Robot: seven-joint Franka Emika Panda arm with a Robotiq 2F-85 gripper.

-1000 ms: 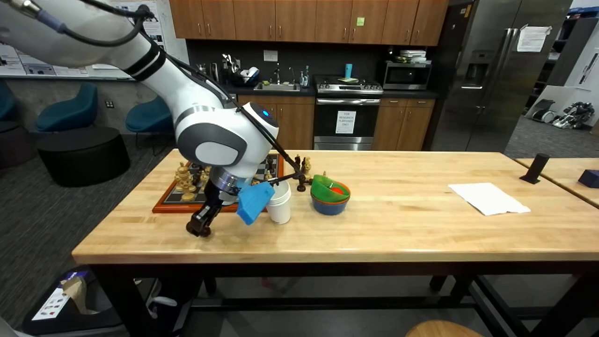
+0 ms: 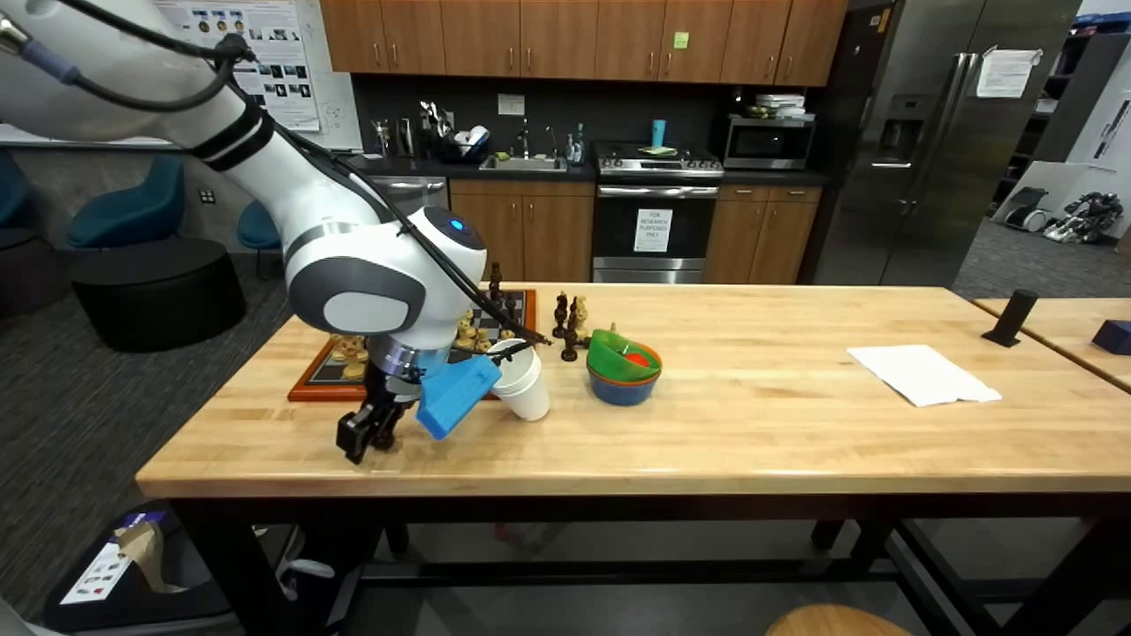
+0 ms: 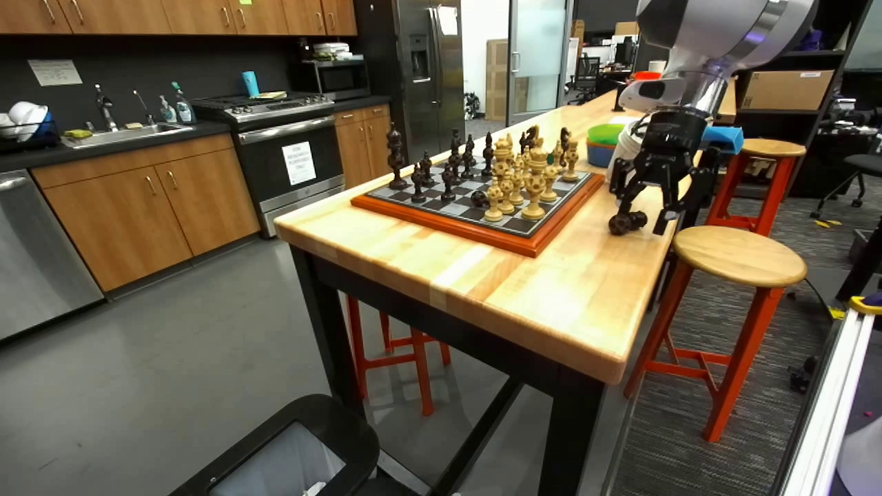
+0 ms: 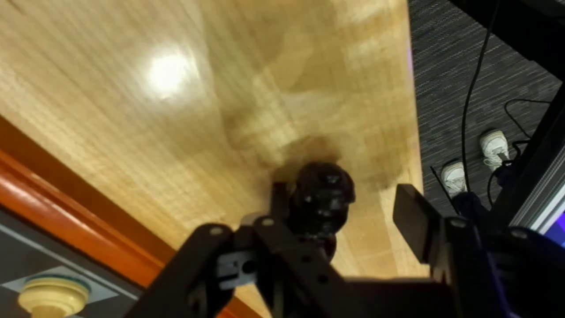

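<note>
Low over the table's front part, my gripper (image 3: 641,224) stands open, its fingertips well apart. Between them, closer to one finger, lies a dark chess piece (image 3: 628,222) on the bare wood. In the wrist view the dark piece (image 4: 322,198) sits right by the left finger, and whether they touch I cannot tell; clear wood separates it from the right finger (image 4: 416,222). In exterior view 1 my gripper (image 2: 366,440) largely hides the piece. The chessboard (image 3: 529,241) with its orange-red rim lies behind the gripper, bearing light and dark pieces.
White stacked cups (image 2: 522,383) stand close beside the arm, with green and blue bowls (image 2: 622,391) to their right. A few dark pieces (image 2: 569,344) stand near the board's right side. The table's front edge (image 4: 416,106) is close. A white sheet (image 2: 922,375) lies on the right.
The gripper has moved left and toward the table's front edge, and the arm has shifted left with it. The cups now lean, where they stood upright before.
</note>
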